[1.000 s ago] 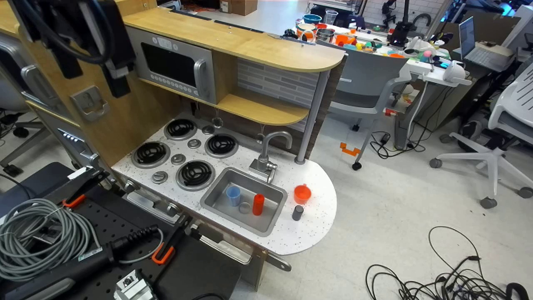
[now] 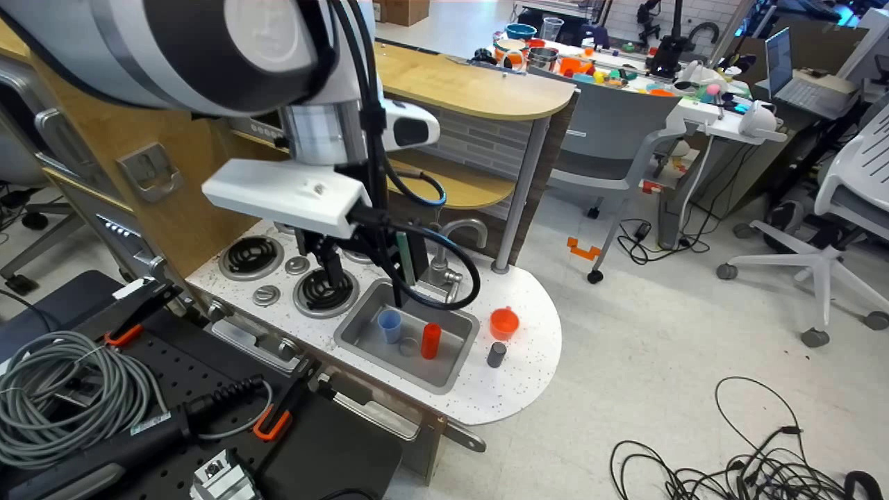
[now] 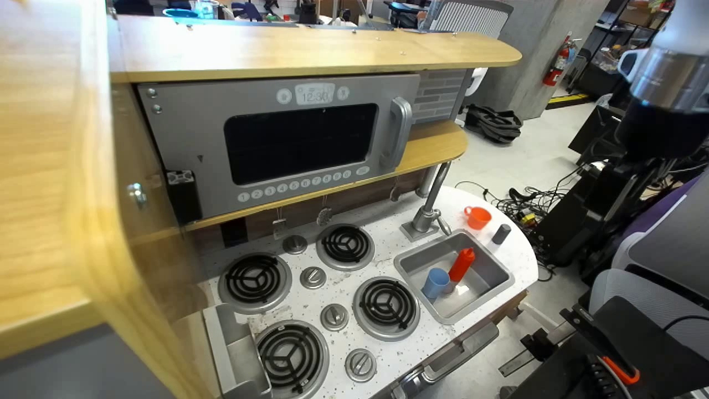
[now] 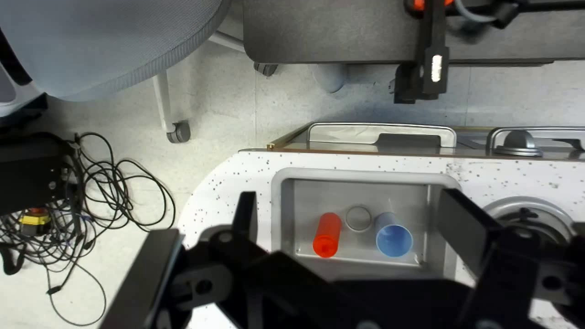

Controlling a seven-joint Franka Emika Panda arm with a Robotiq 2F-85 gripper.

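Observation:
In the grey sink, a blue cup stands on the left and a red bottle on the right. Over the sink area, my gripper hangs pointing down, its black fingers well apart. The wrist view has the gripper open above the sink, with the red bottle and blue cup below the gap, untouched. An orange cup and a small dark grey cylinder rest on the white counter beyond the sink's right side.
The faucet rises behind the sink, close to the arm. Burners and knobs fill the counter left of it. The wooden shelf and the microwave overhang the back. The counter's rounded end has bare room.
My arm has come far into exterior view 1, moving from the upper left toward the right and down over the stove and sink. The cups, bottle and cylinder have not moved.

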